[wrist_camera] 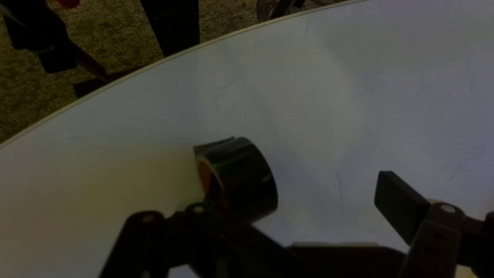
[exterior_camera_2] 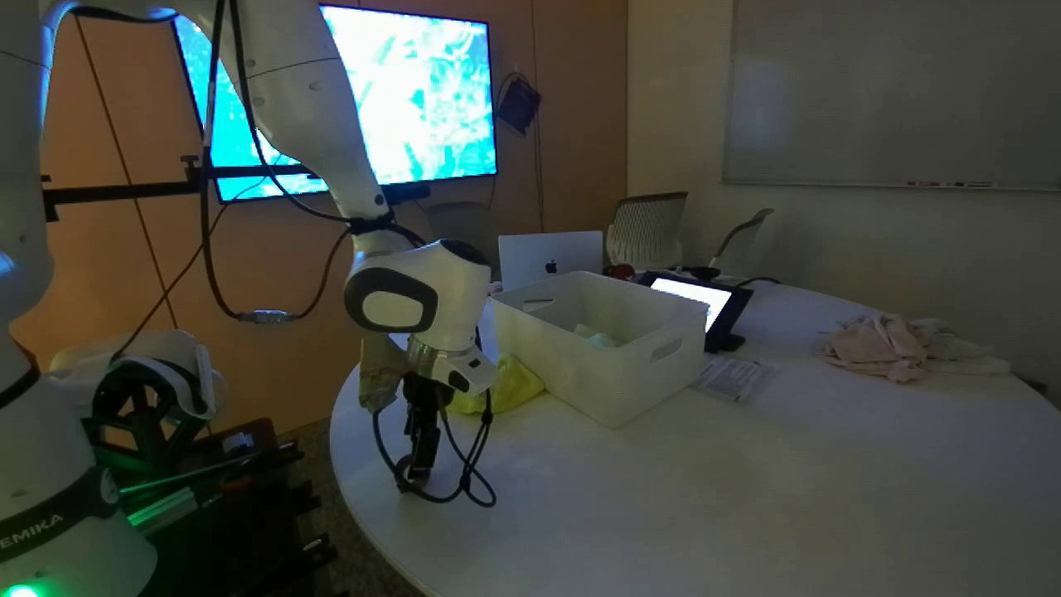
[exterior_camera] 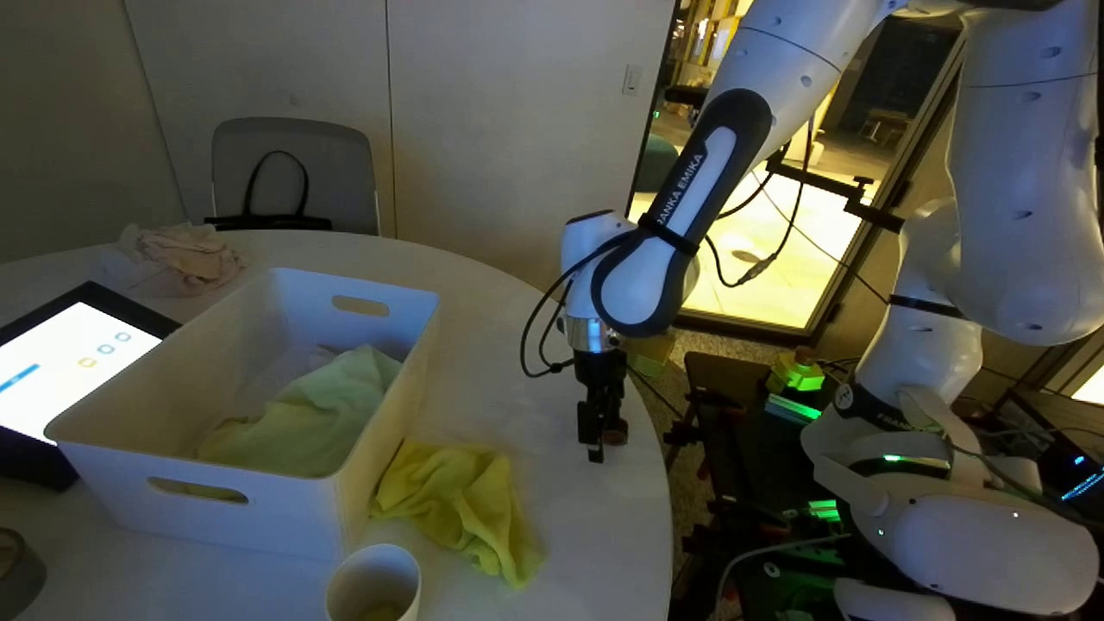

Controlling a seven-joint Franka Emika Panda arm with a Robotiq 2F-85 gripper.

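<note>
A small dark roll of tape (wrist_camera: 247, 180) with an orange-brown inner ring rests on the white table near its edge. In the wrist view my gripper is open, its fingers wide apart and nothing held between them. The left finger covers the lower part of the roll; the right finger (wrist_camera: 400, 204) stands well clear, over bare table. In exterior view 1 the gripper (exterior_camera: 600, 440) points down, low over the table, partly hiding the roll (exterior_camera: 617, 434). Whether a finger touches the roll, I cannot tell.
A white bin (exterior_camera: 222, 507) holding pale green cloth stands left of the gripper in exterior view 1. Beside it lie a yellow cloth (exterior_camera: 461, 507) and a white cup (exterior_camera: 374, 585). A tablet (exterior_camera: 78, 362) and pinkish cloth (exterior_camera: 191, 255) lie farther off.
</note>
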